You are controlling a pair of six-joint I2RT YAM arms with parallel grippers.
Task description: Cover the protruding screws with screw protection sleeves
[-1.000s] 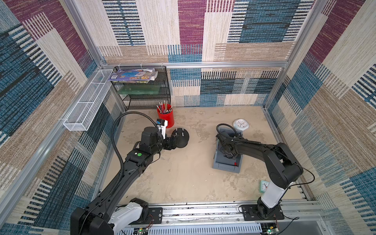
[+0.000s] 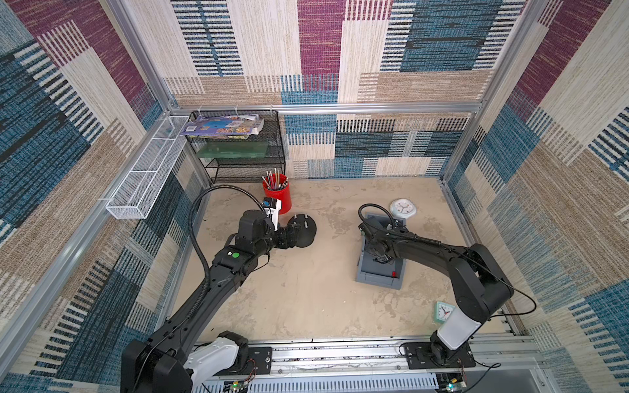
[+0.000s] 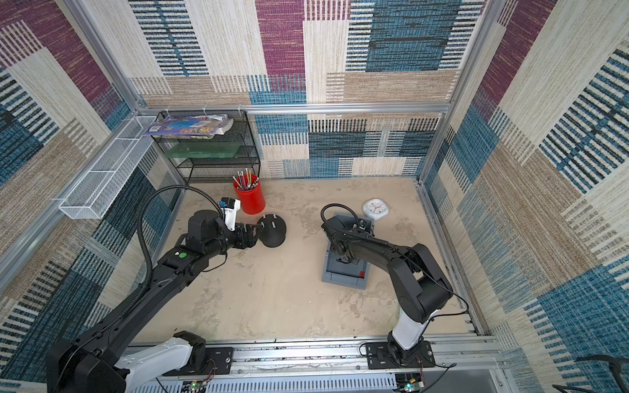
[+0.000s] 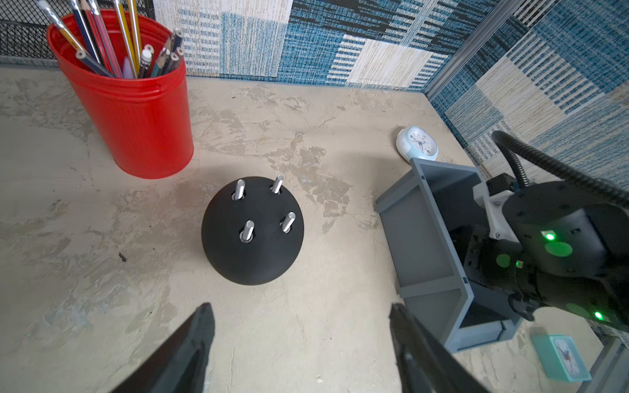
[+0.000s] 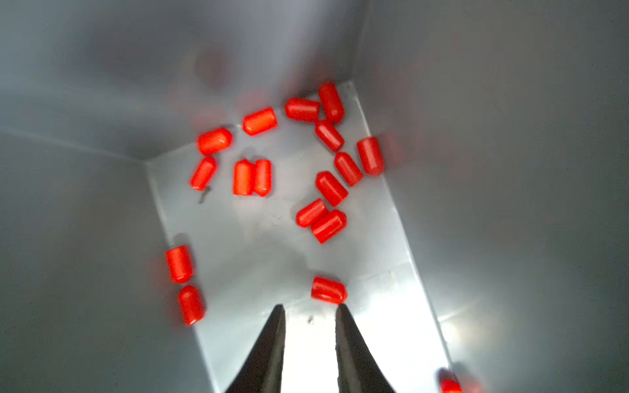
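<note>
A black dome stands on the table with several bare silver screws sticking up from it. My left gripper is open in front of it, its fingers wide apart with nothing between. Inside the grey bin lie several red sleeves, scattered over the floor and along the walls. My right gripper hangs down in the bin, part open. One red sleeve lies just beyond its fingertips, and no sleeve sits between them.
A red cup of brushes and pencils stands behind the dome. A white clock sits behind the bin and a green clock at the front right. Bare table separates dome and bin.
The left arm has shifted slightly. The right arm has moved a little, its wrist going slightly left and its elbow outward to the right. Dome and bin stay in place.
</note>
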